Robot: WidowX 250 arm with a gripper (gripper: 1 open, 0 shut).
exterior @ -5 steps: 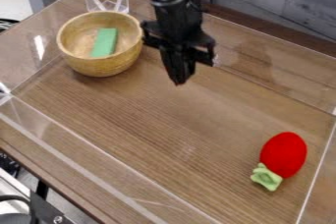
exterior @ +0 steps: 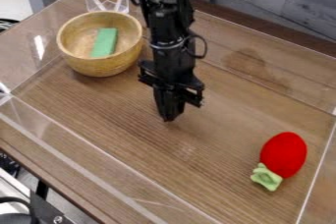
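Observation:
The black robot arm reaches down from the top middle, its gripper (exterior: 171,110) low over the middle of the wooden table (exterior: 118,159). The gripper is shut, with nothing visible between its fingers. To its upper left is a yellow bowl (exterior: 86,63) with a green block (exterior: 105,41) inside. At the lower right lies a red object (exterior: 284,153) with a pale green part (exterior: 266,177) at its lower end, well apart from the gripper.
The table's middle and lower left are clear, as is the area to the right of the arm. A white object stands at the top left behind the bowl.
The arm has moved down and toward the front of the table, so the gripper sits lower in the view. The bowl and the red object have not visibly moved.

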